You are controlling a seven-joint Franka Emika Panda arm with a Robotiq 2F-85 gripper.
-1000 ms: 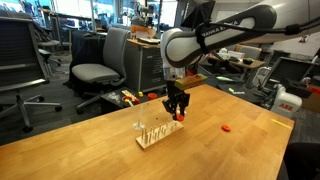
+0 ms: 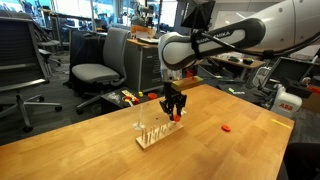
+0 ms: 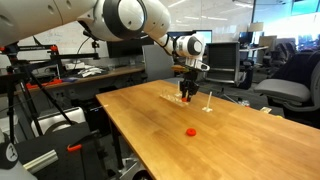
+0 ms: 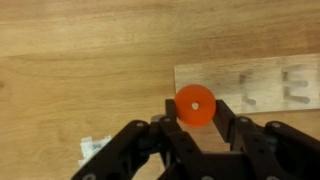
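An orange-red ring with a hole in its middle [image 4: 195, 105] is held between the fingertips of my gripper, which is shut on it. Beneath it lies a light wooden pegboard [image 4: 225, 80] with a row of pegs. The ring hangs over the board's left end in the wrist view. In exterior view 1 my gripper points down at the right end of the pegboard [image 2: 153, 139]. Whether the ring touches a peg cannot be made out.
Another red piece [image 2: 226, 128] lies apart on the table, also seen as a red piece [image 3: 191, 132] in exterior view 2. A small white stand [image 2: 139, 121] is behind the board. Much of the wooden table [image 2: 70, 150] is bare.
My gripper, with the ring in it, has shifted slightly left toward the board's end in exterior view 1. The board and the other red piece have stayed put.
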